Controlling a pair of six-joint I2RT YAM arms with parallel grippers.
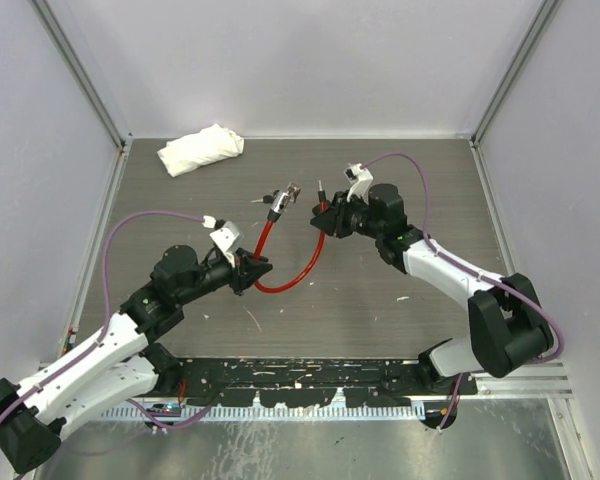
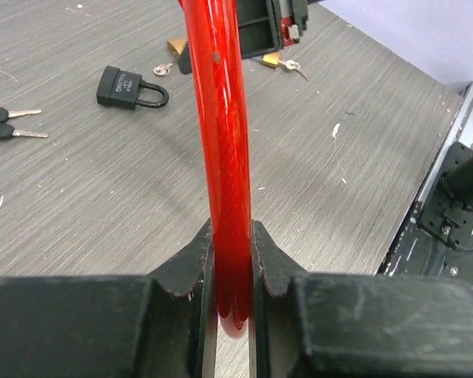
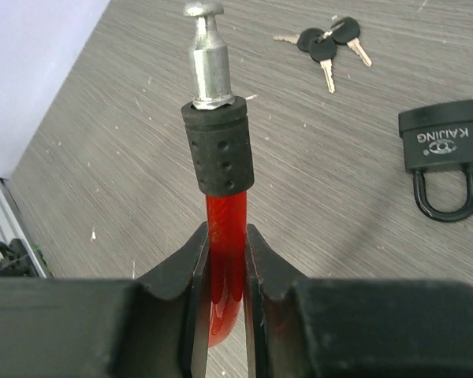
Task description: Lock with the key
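Observation:
A red cable lock (image 1: 306, 270) hangs in a U between my two grippers. My left gripper (image 1: 261, 267) is shut on the red cable below its silver lock head (image 1: 285, 198), and the cable (image 2: 221, 150) rises from between the fingers in the left wrist view. My right gripper (image 1: 323, 218) is shut on the other end, just below the black collar (image 3: 218, 150) and metal pin (image 3: 210, 63). Pin and lock head stand apart. Several black-headed keys (image 3: 329, 49) lie on the table; whether one sits in the lock head, I cannot tell.
A black padlock (image 3: 445, 153) lies on the table, with brass padlocks (image 2: 271, 59) and small keys (image 2: 292, 66) beyond it. A folded white cloth (image 1: 202, 149) rests at the back left. The table's front middle (image 1: 320, 330) is bare.

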